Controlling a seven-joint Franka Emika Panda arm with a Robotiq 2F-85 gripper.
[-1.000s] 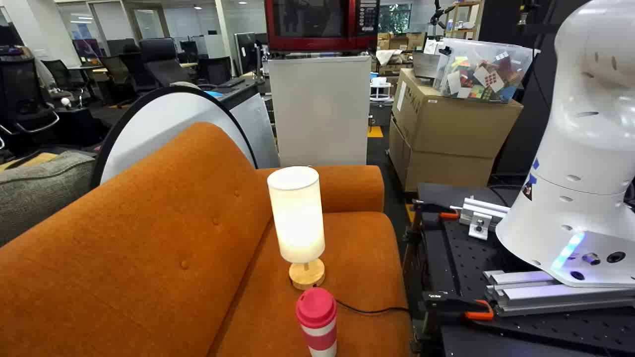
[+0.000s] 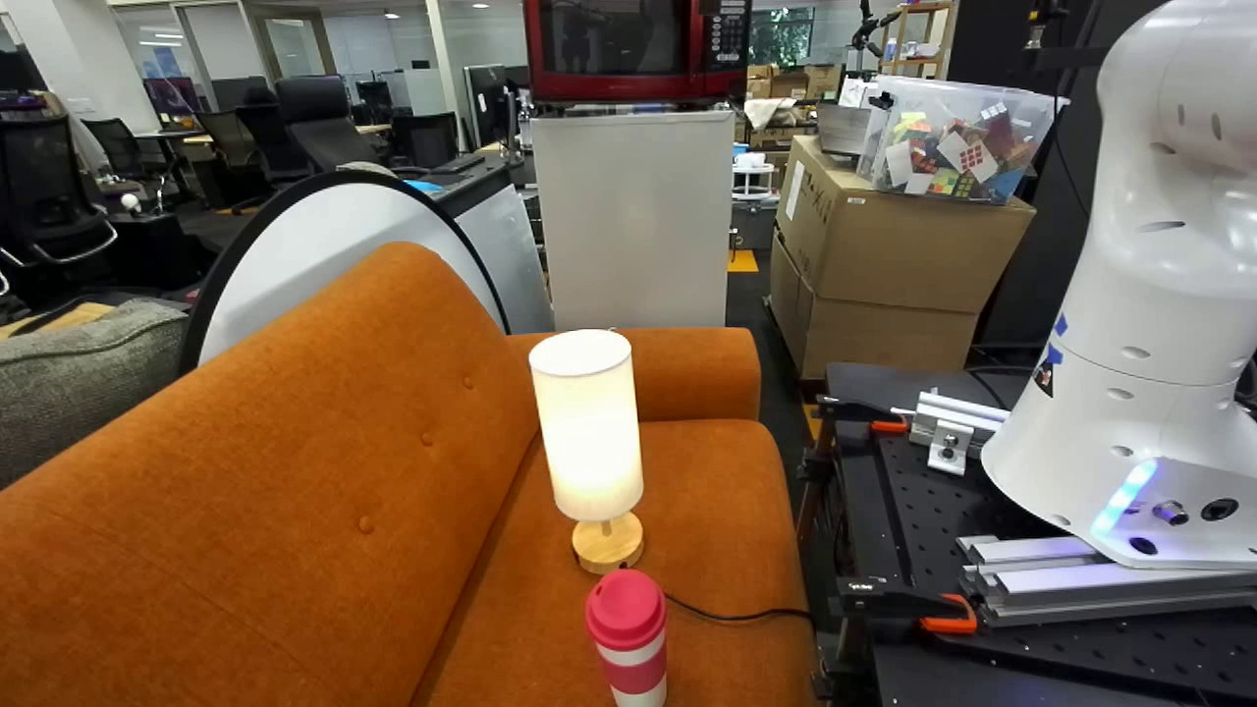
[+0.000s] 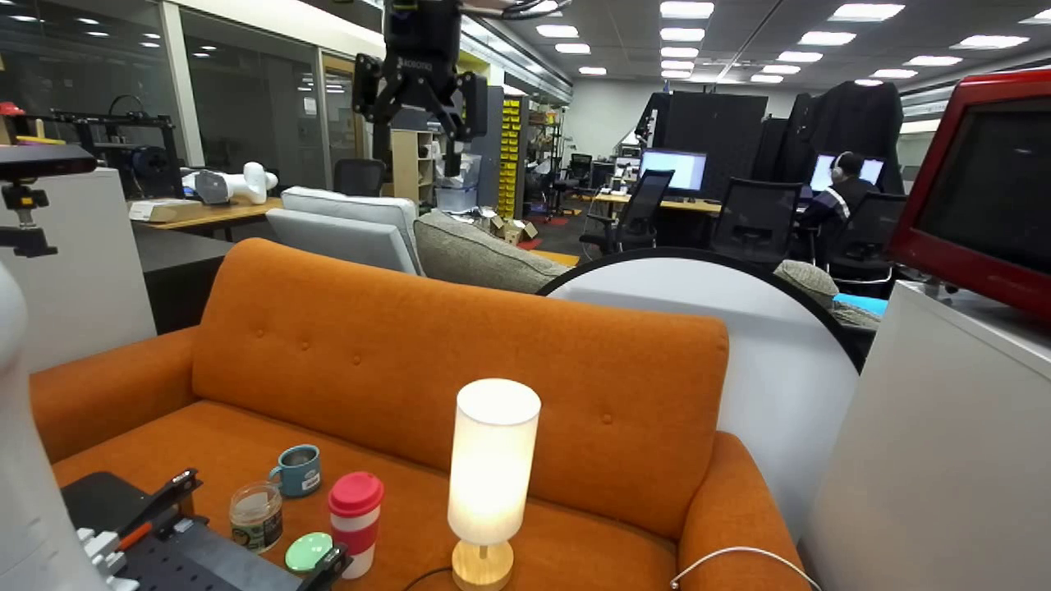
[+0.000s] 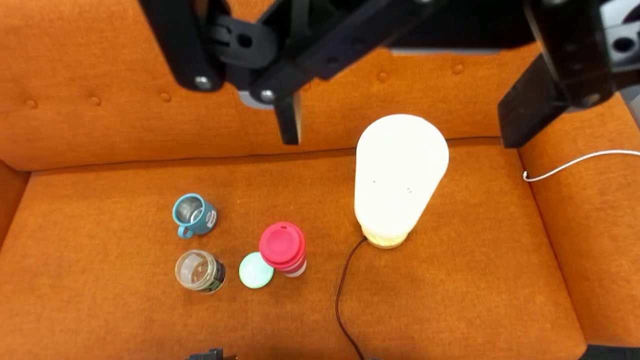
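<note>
High above the orange couch [image 3: 414, 325], my gripper [image 3: 419, 143] points down with its fingers wide apart and nothing between them. In the wrist view the gripper is open, one finger [image 4: 289, 120] to each side of the picture. A lit lamp [image 4: 396, 174] with a white cylindrical shade stands upright on the seat, well below the gap. Left of it is a cup with a red lid [image 4: 282, 245]. A green round lid [image 4: 256, 270] lies flat beside that cup. Further left are a blue mug [image 4: 195, 216] and an uncapped glass jar [image 4: 199, 272].
A dark lamp cord [image 4: 342, 288] runs toward the couch's front edge. The black mounting table [image 2: 931, 495] stands close in front of the seat. A white cable [image 4: 585, 159] hangs over the armrest. The seat right of the lamp is bare.
</note>
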